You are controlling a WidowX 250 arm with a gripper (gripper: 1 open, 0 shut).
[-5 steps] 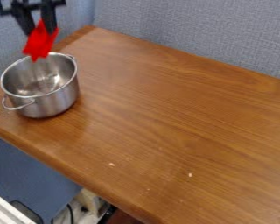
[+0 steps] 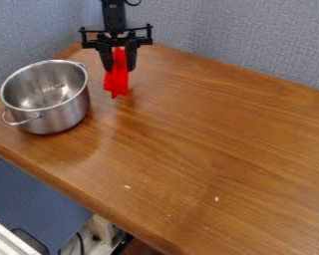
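My black gripper (image 2: 116,50) is at the back left of the table, shut on a red object (image 2: 116,78) that hangs upright beneath it, low over the wood just right of and behind a steel pot (image 2: 45,100). Whether the red object touches the table is unclear. The pot has loop handles and looks empty.
The wooden table (image 2: 215,149) is clear across its middle and right. Grey padded walls stand behind it, and the table's front left edge drops off below the pot.
The gripper and red object went from above the pot rightward and down to beside it. The pot has stayed put.
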